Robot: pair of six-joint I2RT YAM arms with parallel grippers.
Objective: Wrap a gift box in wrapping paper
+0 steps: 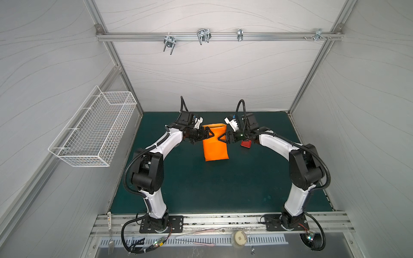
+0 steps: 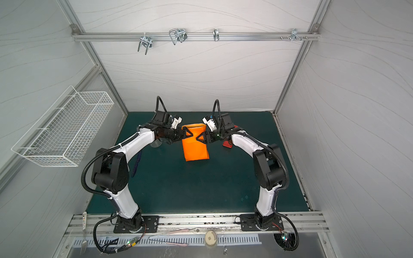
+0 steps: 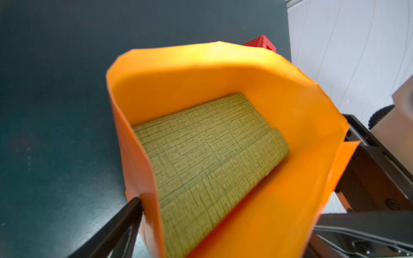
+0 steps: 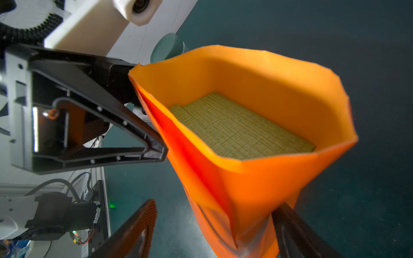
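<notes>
The orange wrapping paper (image 1: 216,150) stands as an upright sleeve in the middle of the mat, its mouth gaping upward. Inside it, below the rim, sits the olive, textured gift box (image 3: 215,146). My left gripper (image 1: 211,133) is at the sleeve's upper left, fingers parted; in its wrist view one finger (image 3: 118,234) lies along the outside of the paper, the other is mostly hidden behind it. My right gripper (image 1: 221,136) is at the upper right, closed on the sleeve's side, with fingers (image 4: 296,234) on both sides of the paper.
A red object (image 2: 227,143) lies to the right of the sleeve, near my right arm. A pale green round item (image 4: 167,48) stands beyond the left arm. A white wire basket (image 1: 96,129) hangs at the left wall. The mat's front half is clear.
</notes>
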